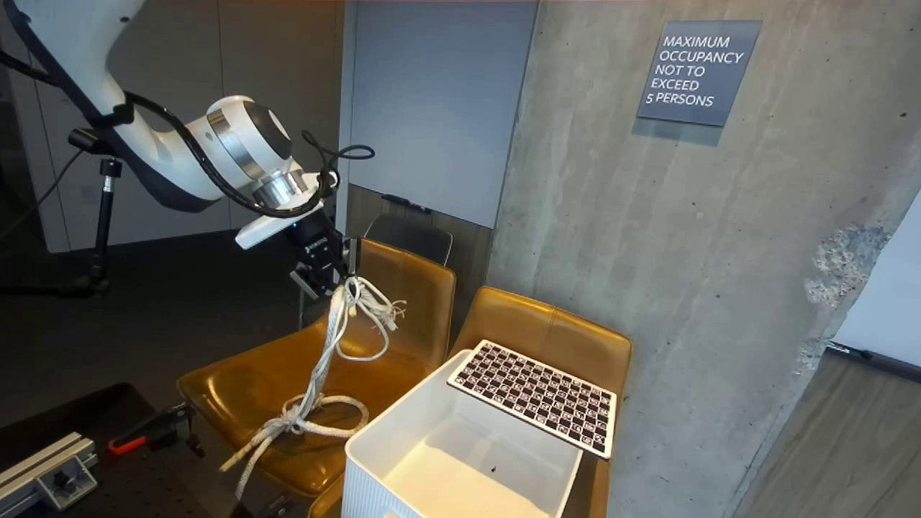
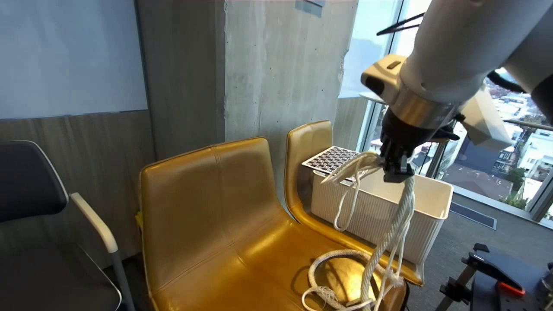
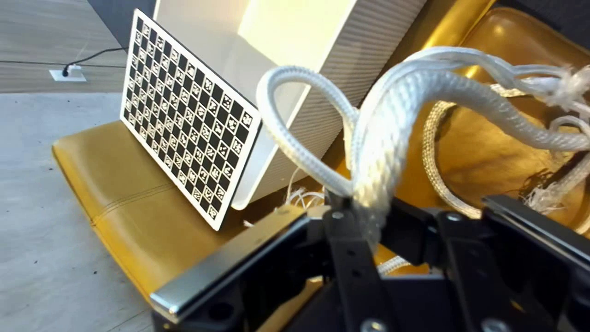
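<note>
A bundle of white rope (image 1: 321,367) hangs from my gripper (image 1: 326,280), which is shut on it above the left tan chair (image 1: 259,358). Loops and a frayed end stick out beside the fingers, while the lower length trails down to the seat and lies coiled there. In the wrist view the rope (image 3: 387,130) rises in a thick bend from between the fingers of my gripper. The second exterior view has the rope (image 2: 391,233) dangling below my gripper (image 2: 396,173), with a coil on the seat.
An open white bin (image 1: 393,436) stands on the right-hand tan chair (image 1: 561,324), its inside looking empty. A checkered board (image 1: 540,393) lies across one end of its rim. A dark table with a clamp (image 1: 151,432) is at the lower left. Behind stands a concrete wall (image 1: 691,259).
</note>
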